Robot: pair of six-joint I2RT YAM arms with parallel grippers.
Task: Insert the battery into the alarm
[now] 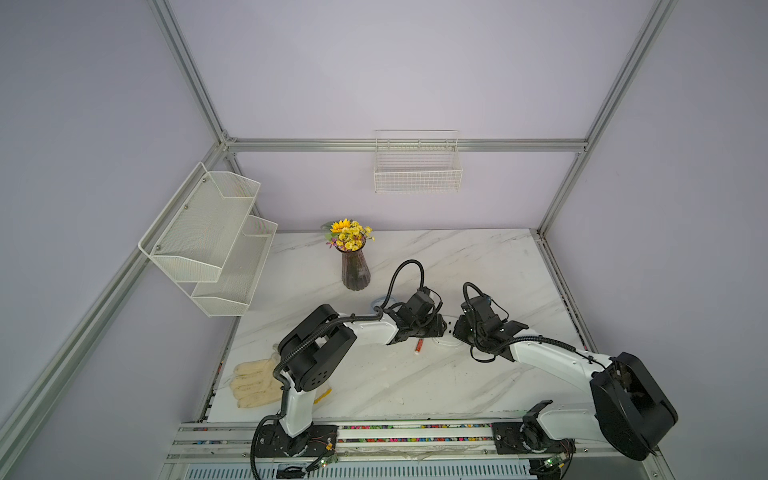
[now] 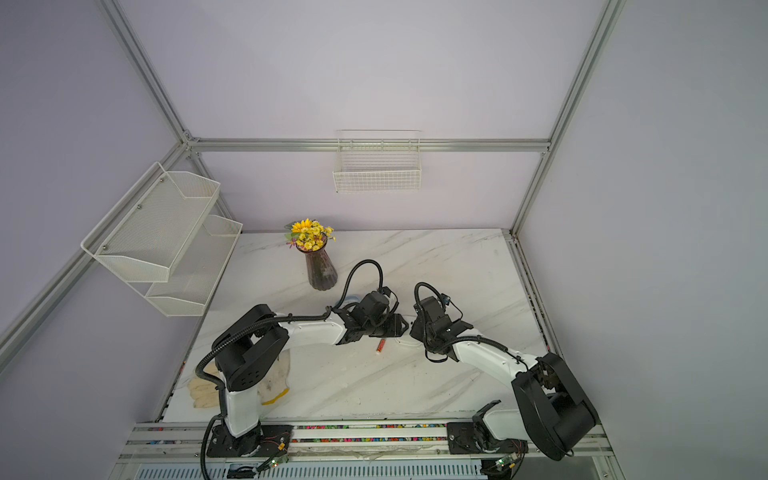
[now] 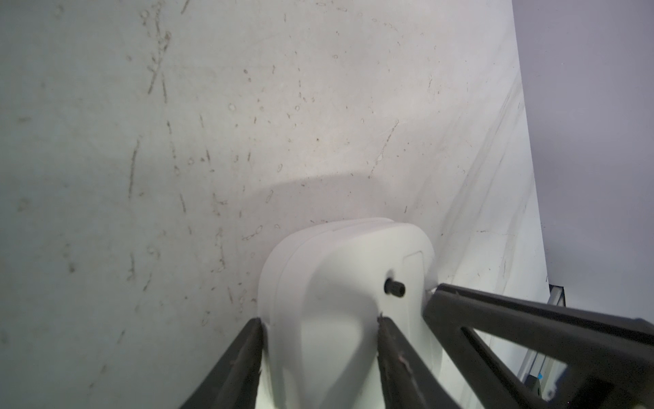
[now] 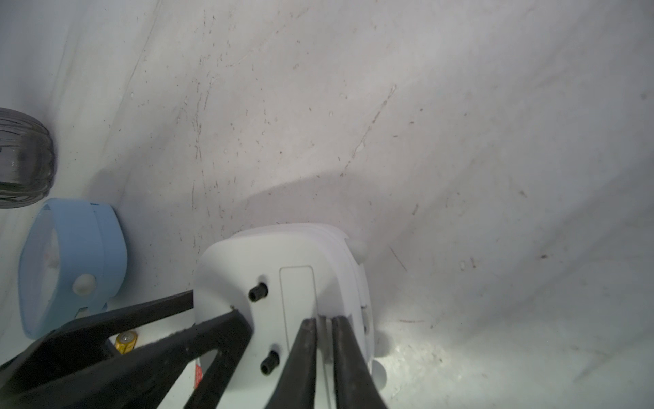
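The white alarm is upright between my grippers, its panel and black posts showing in the right wrist view. My left gripper has its fingers on either side of the alarm's rounded body, gripping it. My right gripper is shut, its fingertips at the panel's narrow rectangular cover (image 4: 296, 286); nothing clear shows between them. A small yellow battery (image 4: 126, 341) lies at the lower left of the right wrist view, partly hidden behind my left gripper's finger.
A blue object (image 4: 75, 266) and a glass vase (image 1: 356, 270) with flowers stand behind the alarm. Gloves (image 1: 256, 384) lie front left, a red item (image 1: 418, 345) near the alarm. The back right of the table (image 1: 488, 256) is clear.
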